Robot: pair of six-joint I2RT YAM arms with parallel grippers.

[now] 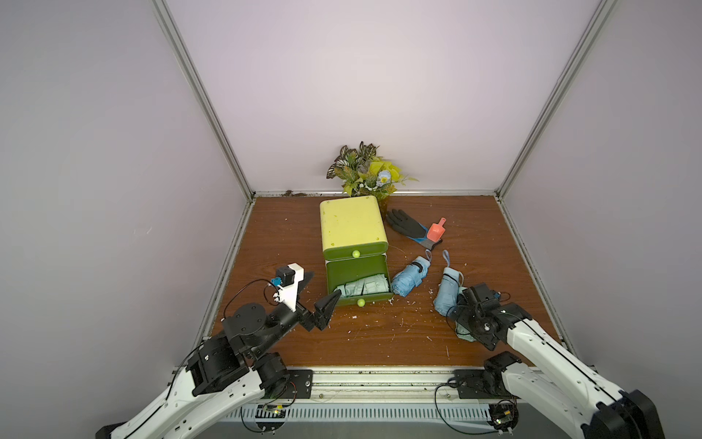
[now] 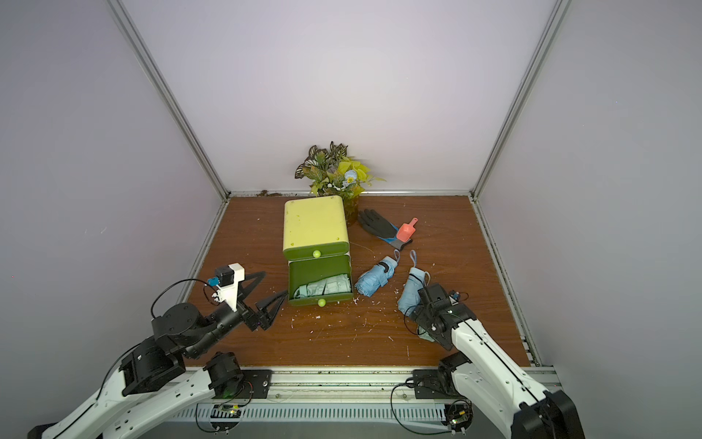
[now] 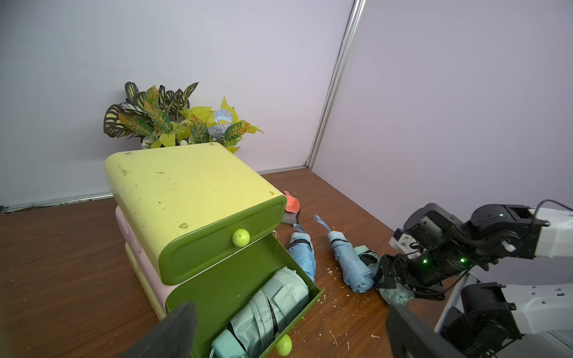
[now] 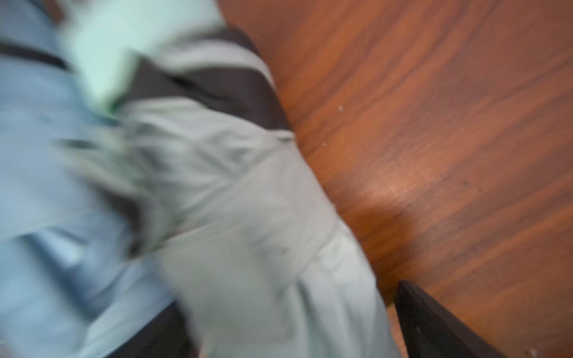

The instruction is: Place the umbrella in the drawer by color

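Note:
A pale green folded umbrella (image 4: 268, 203) lies on the table under my right gripper, which is open with its fingers on either side of it. From above, the right arm hides most of it. Left of it and against it lies a blue umbrella (image 1: 446, 292); a second blue umbrella (image 1: 410, 277) lies nearer the drawer box. The open green drawer (image 1: 376, 297) holds another pale green umbrella (image 3: 271, 313). My left gripper is open and empty, in front of the drawer at its left.
The yellow-topped drawer box (image 1: 354, 223) stands mid-table, a flower vase (image 2: 349, 208) behind it. A dark glove (image 1: 406, 225) and a red scoop (image 1: 436, 230) lie at the back right. Bare table lies at the front centre.

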